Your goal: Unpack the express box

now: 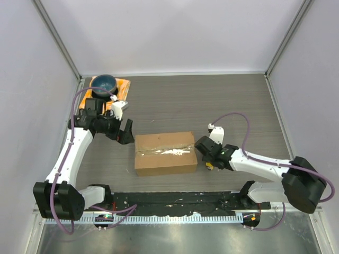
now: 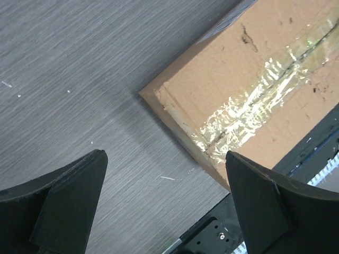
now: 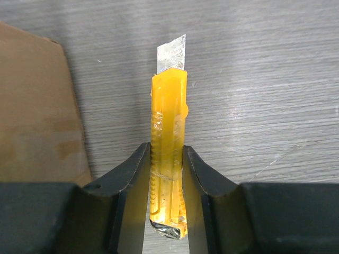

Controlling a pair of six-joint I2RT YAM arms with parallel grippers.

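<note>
A cardboard box [image 1: 164, 142] with clear tape along its top seam lies closed at the table's front middle. Beside its left end my left gripper stands open and empty; the box's near corner shows between and beyond its fingers in the left wrist view. To the right of the box, my right gripper is shut on a yellow box cutter [image 3: 168, 111]. The cutter's blade [image 3: 171, 54] is out and points away from the gripper. In the top view the right arm hides most of the cutter.
At the back left a dark blue bowl [image 1: 104, 83] sits on an orange cloth [image 1: 123, 89]. Behind the box the grey table [image 1: 175, 100] is bare. Along the table's front runs a dark strip with a white rail [image 1: 169, 219].
</note>
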